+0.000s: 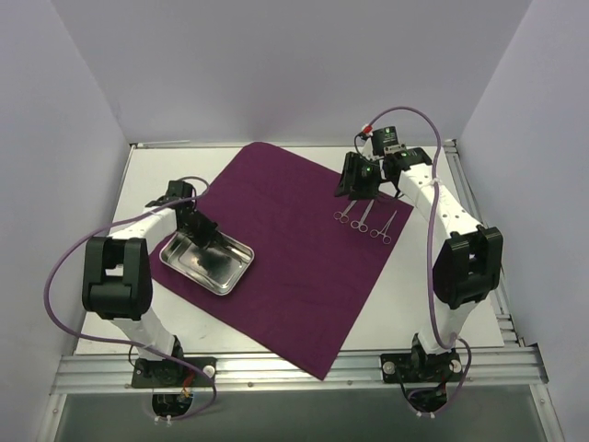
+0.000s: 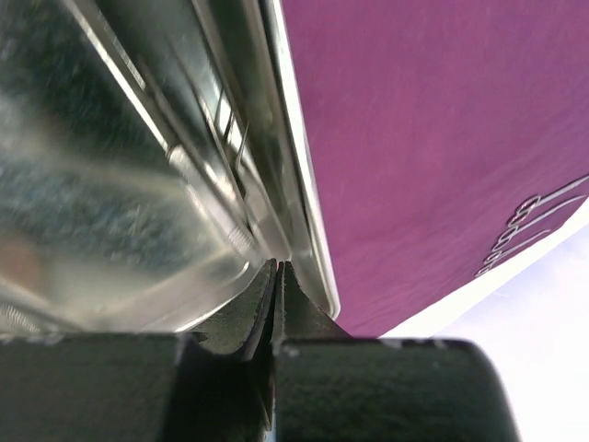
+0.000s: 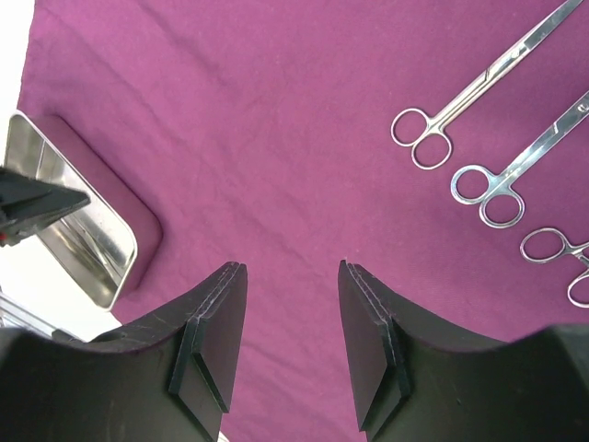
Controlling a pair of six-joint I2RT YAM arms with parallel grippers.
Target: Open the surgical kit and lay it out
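Note:
A shiny metal tray (image 1: 227, 284) lies at the left on the purple cloth (image 1: 294, 267). My left gripper is over the tray, its fingertips pressed together with nothing between them. Just beyond those tips a thin metal instrument (image 2: 216, 198) with a ribbed end lies along the tray's side wall, outside the fingers. My right gripper stands open and empty above the cloth. Near it, scissors (image 3: 431, 129), a second pair of scissors (image 3: 502, 189) and a clamp (image 3: 563, 247) lie in a row at the right.
The middle and front of the cloth (image 3: 285, 166) are bare. White table (image 1: 442, 276) shows around it. Grey walls (image 1: 294, 74) stand at the back and sides.

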